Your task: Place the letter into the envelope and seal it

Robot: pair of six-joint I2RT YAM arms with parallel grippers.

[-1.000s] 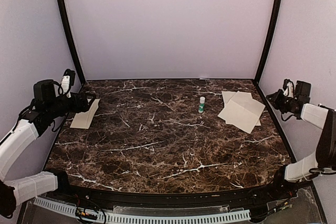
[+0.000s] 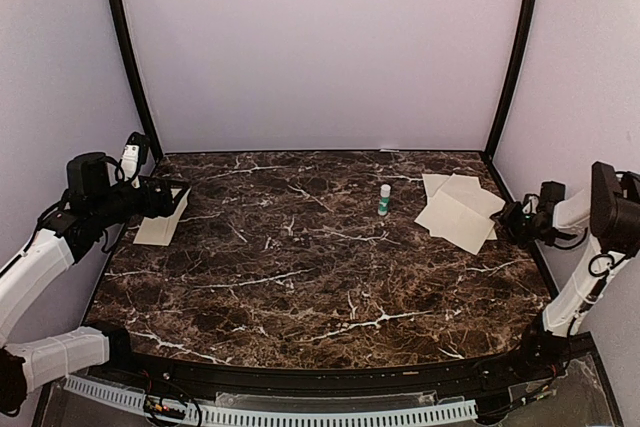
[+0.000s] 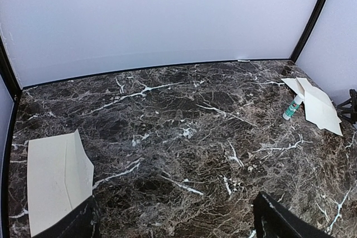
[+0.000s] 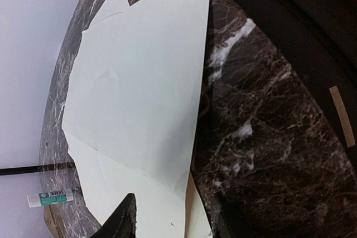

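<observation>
My left gripper [image 2: 170, 195] hangs open above a folded cream paper [image 3: 50, 182] at the table's left; its fingers show at the bottom of the left wrist view, far apart with nothing between. My right gripper is low at the right edge, open, over the edge of a loose pile of white sheets [image 2: 458, 215]. In the right wrist view the top sheet [image 4: 134, 82] lies between and beyond the fingertips, its edge raised slightly. Which sheet is the letter or the envelope I cannot tell.
A green glue stick [image 2: 383, 200] with a white cap stands just left of the right pile. The middle and front of the marble table [image 2: 280, 287] are clear. Walls with dark frame posts bound the back and both sides.
My right gripper has moved down toward the sheets at the table's right edge. The left arm has barely moved; the papers and glue stick are unchanged.
</observation>
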